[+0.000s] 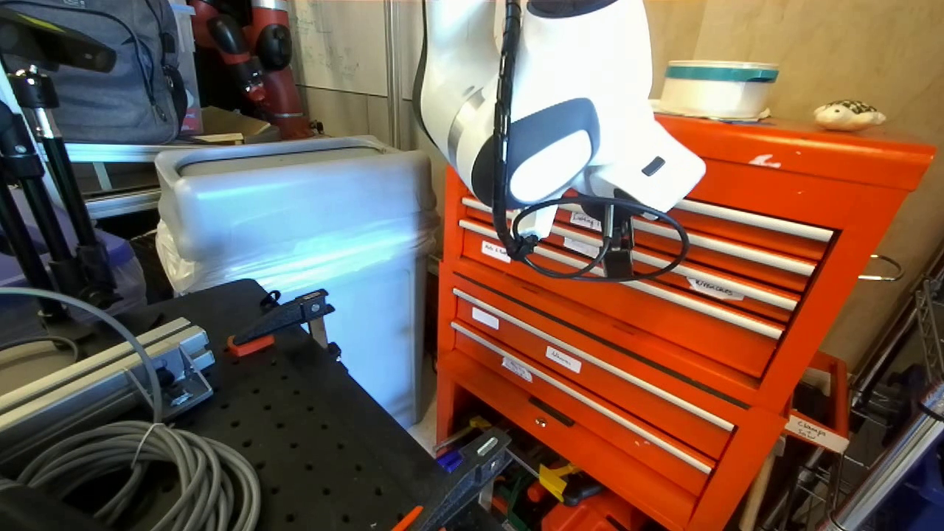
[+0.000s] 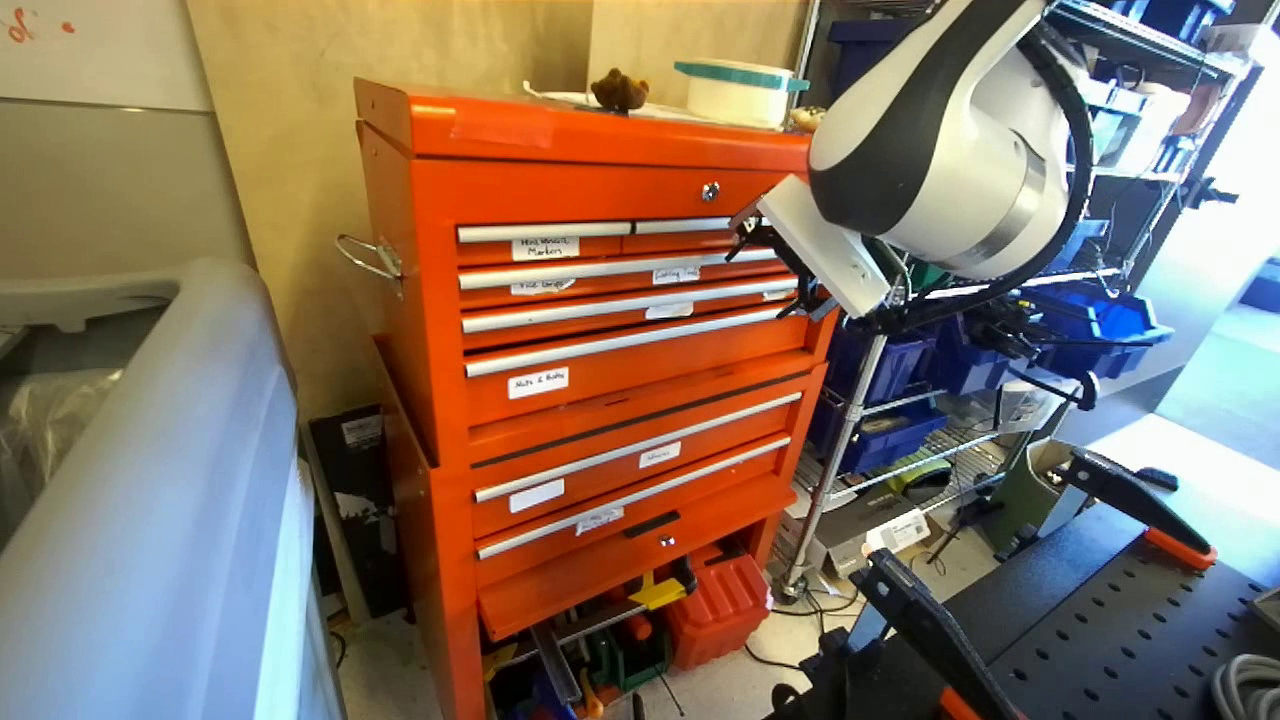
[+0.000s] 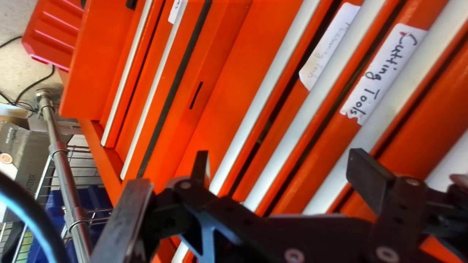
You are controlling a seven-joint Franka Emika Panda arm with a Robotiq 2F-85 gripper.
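A red-orange tool cabinet [image 1: 611, 327] with long silver drawer handles stands in front of the arm. Its drawers look closed in both exterior views. My gripper is open, its two dark fingers [image 3: 368, 177] spread wide with nothing held. In the wrist view, several silver handles [image 3: 287, 149] run diagonally across the space between and beyond the fingers. A white label reading "Cutting Tools" [image 3: 384, 72] lies above the right finger. From the second exterior view, the gripper points at the upper drawers near their right end; whether it touches the cabinet is unclear.
On the cabinet's top sit a white tub with a teal rim [image 2: 741, 94] and small toys. A wire shelf with blue bins [image 2: 882, 438] stands to the right. The black perforated table [image 1: 301, 425] carries clamps and coiled cable [image 1: 159, 469]. A grey bin [image 1: 301, 212] is alongside.
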